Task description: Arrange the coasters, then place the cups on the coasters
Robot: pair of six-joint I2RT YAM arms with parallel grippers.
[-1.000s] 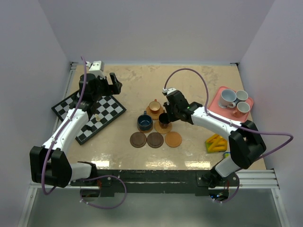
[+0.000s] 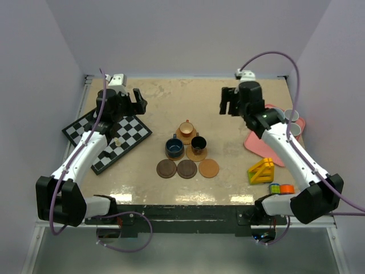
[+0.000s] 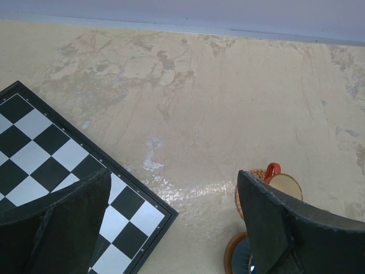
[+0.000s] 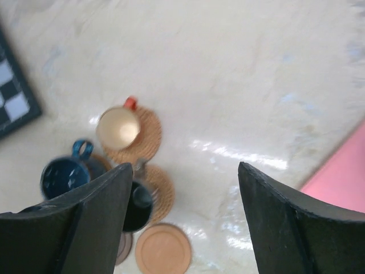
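Three cups stand on round coasters near the table's middle: a cream one with a red handle, a dark blue one and a black one. Under the black cup, part of a woven coaster shows. Two dark coasters and a tan coaster lie bare in front. My right gripper is open and empty, behind and to the right of the cups; the right wrist view is blurred. Over the checkerboard's back edge, my left gripper hangs open with nothing between its fingers.
At the right, a pink tray holds white cups, partly hidden by my right arm. A yellow holder stands in front of it. The checkerboard lies left. Bare table spans the back middle.
My right gripper was at the black cup; it has since opened and swung back and to the right, away from it. The black cup stays on its coaster. The left arm is still.
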